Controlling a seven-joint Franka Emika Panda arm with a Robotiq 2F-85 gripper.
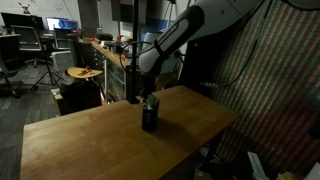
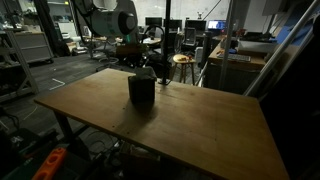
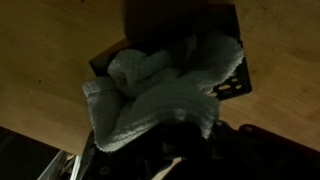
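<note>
A black box stands upright on the wooden table, also seen as a dark block in exterior view 2. In the wrist view a pale grey cloth covers much of the box, whose perforated black side shows at the right. My gripper is shut on the cloth, though its fingertips are mostly hidden by the folds and the dark. Seen from outside, the cloth bunches at the box's top, directly under the gripper. How much of it lies inside the box cannot be told.
Around the box the wooden table is bare, with wide free room on every side. Beyond it stand a round stool, desks and office chairs, away from the arm.
</note>
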